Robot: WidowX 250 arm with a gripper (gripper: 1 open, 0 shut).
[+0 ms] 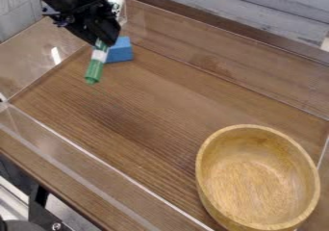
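Observation:
My black gripper (100, 37) is at the upper left, shut on a slim object with a green body and white band (95, 64), which hangs upright below it. A blue block (121, 50) lies on the wooden table just behind and right of the held object, partly hidden by it and the gripper. A white object (115, 2) shows behind the arm at the top; what it is cannot be told.
A large round tan bowl (257, 177) stands at the lower right. The middle and upper right of the wooden table (193, 90) are clear. Clear edging runs along the left side.

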